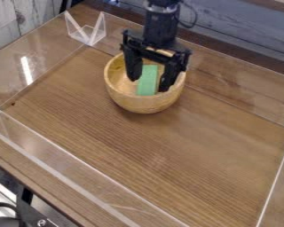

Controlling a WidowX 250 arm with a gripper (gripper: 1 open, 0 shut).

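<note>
My gripper [151, 60] reaches down from the top centre over a round tan bowl [141, 102], its two black fingers spread open, one toward the bowl's left side and the other toward its right. A green block [147, 84] lies in the bowl, between the fingers. Whether the fingertips touch the block or bowl is unclear.
The wooden table [169, 168] is clear in front and to the right. Clear plastic objects [85, 28] stand at the upper left, with another at the left edge. A dark blue-grey wall runs along the back.
</note>
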